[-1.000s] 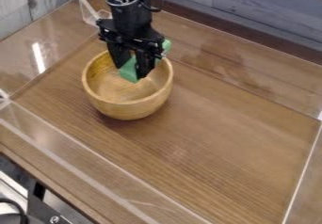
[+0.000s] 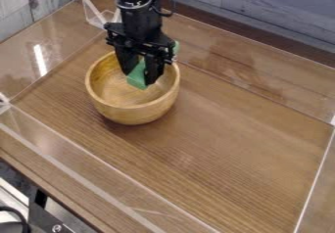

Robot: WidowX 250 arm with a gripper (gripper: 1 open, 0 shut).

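Observation:
A wooden bowl (image 2: 131,105) sits on the tabletop at the upper left of the camera view. The black gripper (image 2: 139,59) hangs over it, pointing down, with a green object (image 2: 139,76) at its fingers inside the bowl's outline. Whether the fingers grip that object is hard to make out. A second bit of green shows behind the gripper at its right, partly hidden.
The wooden table (image 2: 236,149) is clear to the right and front. A white wall borders the back, and a clear plastic item stands at the upper left behind the arm. Black cables lie at the lower left corner.
The gripper has shifted very slightly; the bowl and green object look nearly unchanged.

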